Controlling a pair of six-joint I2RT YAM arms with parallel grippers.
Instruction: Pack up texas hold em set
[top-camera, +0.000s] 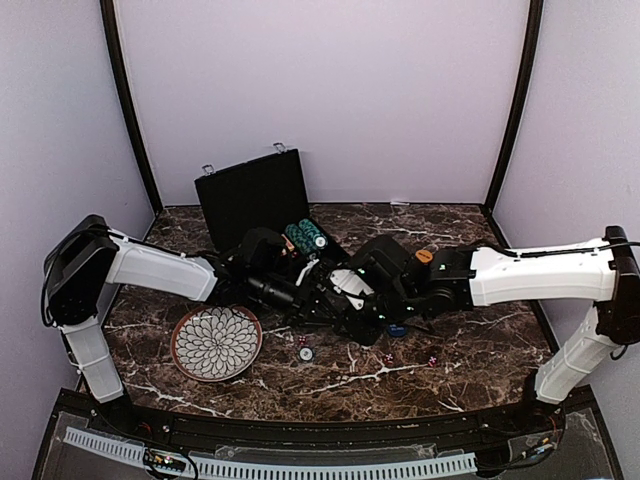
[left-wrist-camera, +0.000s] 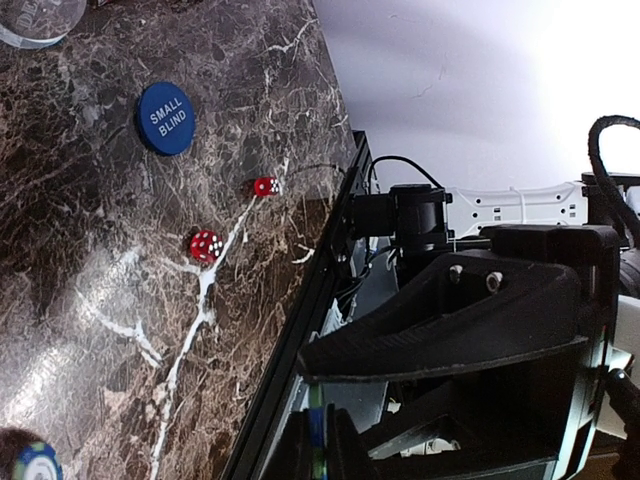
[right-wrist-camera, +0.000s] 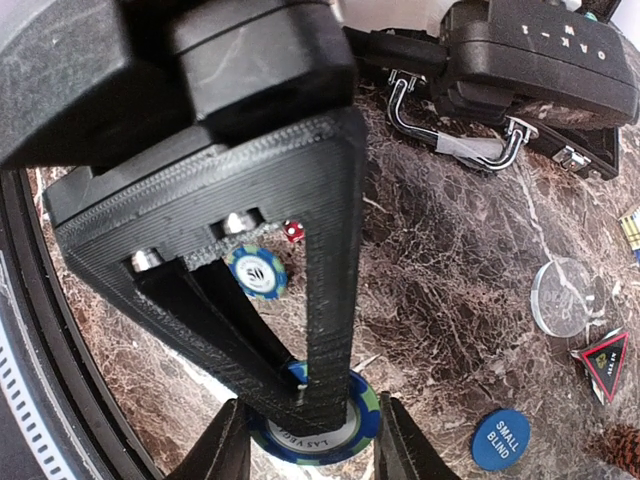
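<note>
Above the middle of the table, my left gripper (top-camera: 322, 308) and right gripper (top-camera: 345, 322) meet. A blue-edged poker chip (right-wrist-camera: 345, 433), or a short stack of them, sits between the right gripper's fingers (right-wrist-camera: 230, 445) in the right wrist view, and the left gripper's fingers (right-wrist-camera: 328, 290) reach onto it too. Seen edge-on in the left wrist view, the chips (left-wrist-camera: 316, 425) are pinched by the left gripper; how many is hidden. A loose chip marked 50 (right-wrist-camera: 257, 272) lies flat on the table. The black case (top-camera: 255, 195) stands with its lid raised, teal chips (top-camera: 312, 235) inside.
A patterned plate (top-camera: 216, 343) is at front left. Scattered about are red dice (left-wrist-camera: 206, 246), the blue small blind disc (left-wrist-camera: 166, 118), a clear dealer disc (right-wrist-camera: 563, 297) and a triangular marker (right-wrist-camera: 605, 360). The table's front right is mostly bare.
</note>
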